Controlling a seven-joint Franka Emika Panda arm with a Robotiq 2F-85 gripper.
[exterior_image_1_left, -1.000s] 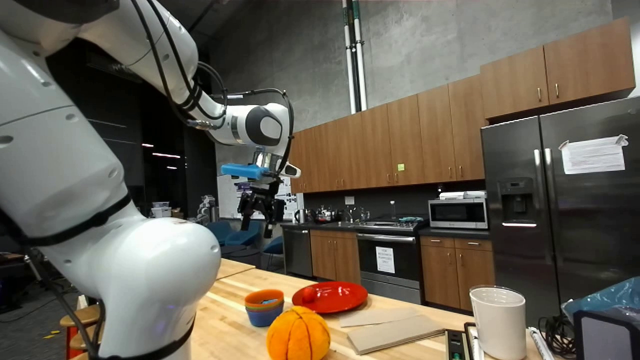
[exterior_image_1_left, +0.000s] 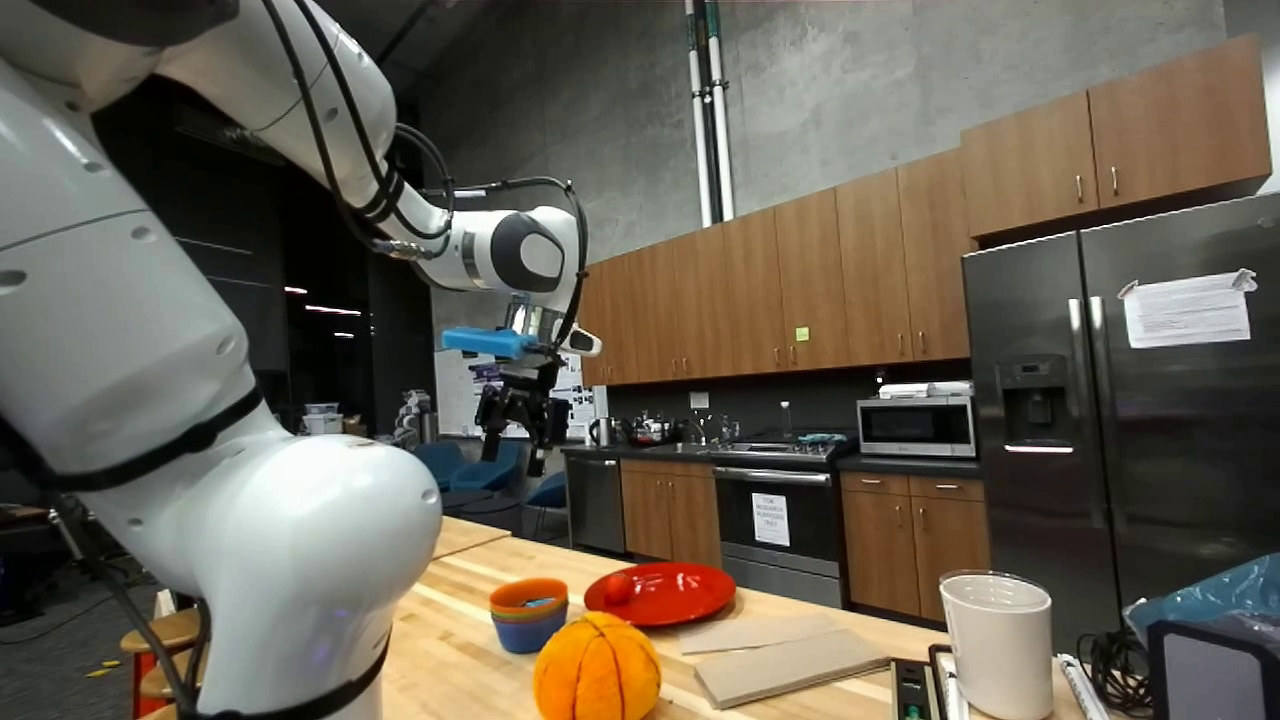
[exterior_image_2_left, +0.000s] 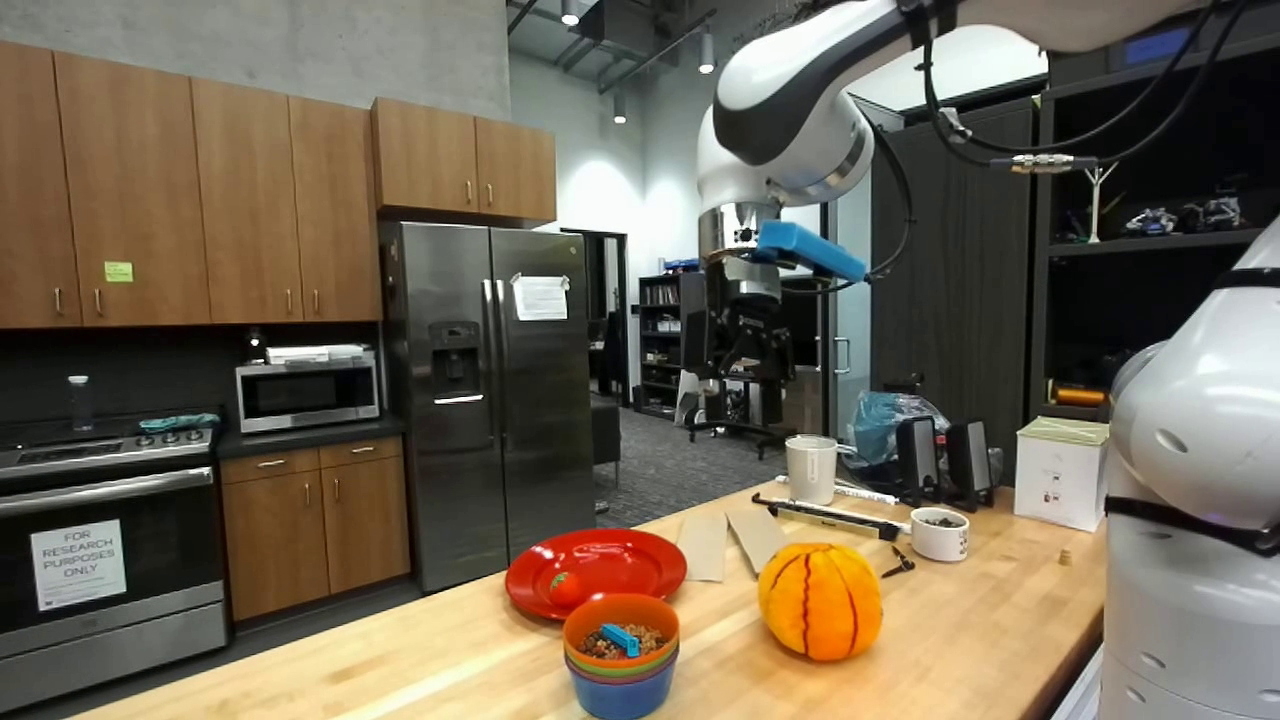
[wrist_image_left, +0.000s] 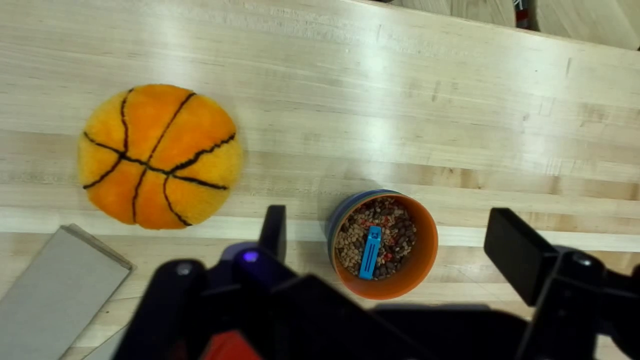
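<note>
My gripper hangs open high above the wooden table, its two black fingers wide apart with nothing between them. Seen from above, the stacked bowls (wrist_image_left: 429, 264) lie within the gap between the fingers, but far below. The top bowl is orange and holds brown and red bits with a blue clip (wrist_image_left: 370, 252) resting on them. A plush orange basketball (wrist_image_left: 159, 156) sits on the table beside the bowls. Behind the bowls in the second exterior view is a red plate (exterior_image_2_left: 621, 562) with a small red item (exterior_image_2_left: 565, 588) on it, perhaps a toy strawberry or tomato.
Flat cardboard pieces (exterior_image_1_left: 798, 670) lie near the plate. A white pitcher (exterior_image_2_left: 812, 469), a small white cup (exterior_image_2_left: 939, 535), black speakers (exterior_image_2_left: 967, 458) and a white box (exterior_image_2_left: 1060, 474) stand toward the table's far right. Bare table (wrist_image_left: 480, 126) surrounds the bowls on several sides.
</note>
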